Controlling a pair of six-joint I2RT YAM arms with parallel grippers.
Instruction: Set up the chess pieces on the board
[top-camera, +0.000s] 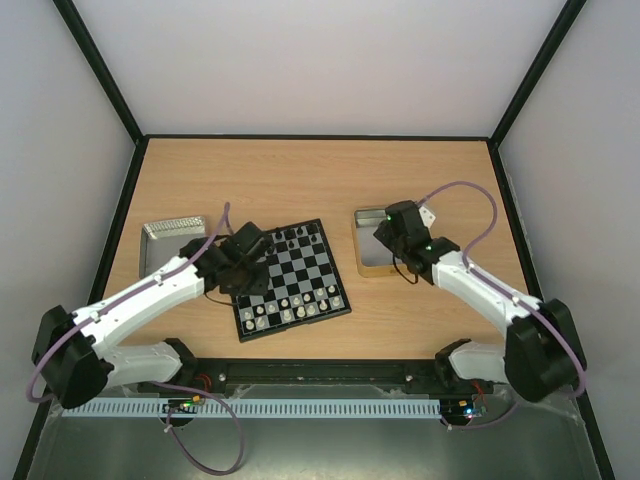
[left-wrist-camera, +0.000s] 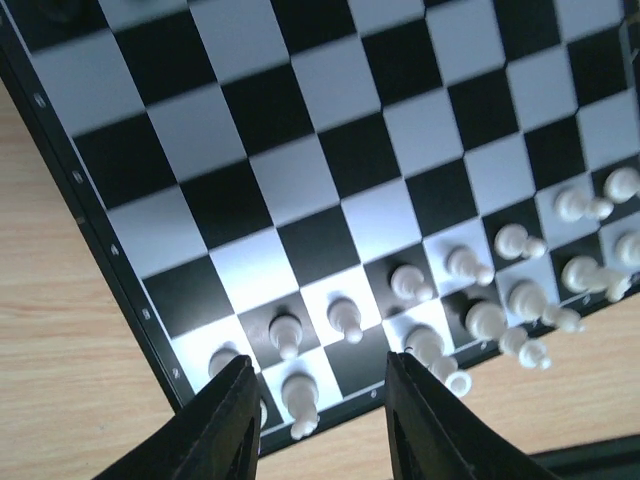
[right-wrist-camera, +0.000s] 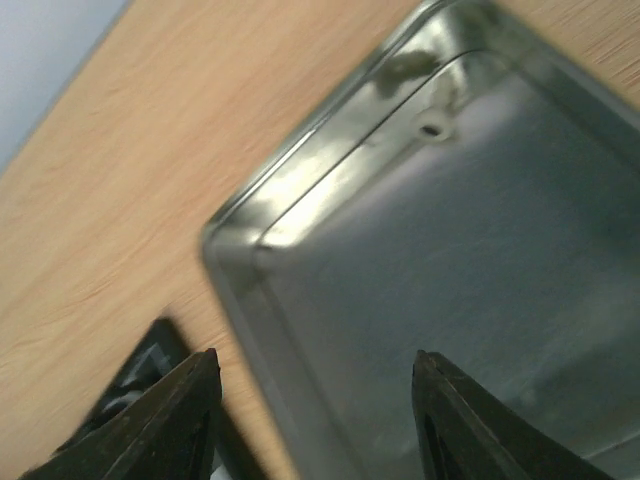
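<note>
The chessboard (top-camera: 302, 263) lies mid-table, white pieces standing along its near rows and black pieces along the far side. In the left wrist view white pawns (left-wrist-camera: 345, 318) and taller white pieces (left-wrist-camera: 300, 400) fill the near rows. My left gripper hangs above these rows, its fingers apart with nothing seen between them. My right gripper is open over the steel tray (right-wrist-camera: 440, 270), which holds only a small pale piece (right-wrist-camera: 436, 120) near its far wall.
An empty metal tray (top-camera: 172, 250) stands left of the board, partly behind my left arm. The back of the wooden table (top-camera: 310, 170) is clear.
</note>
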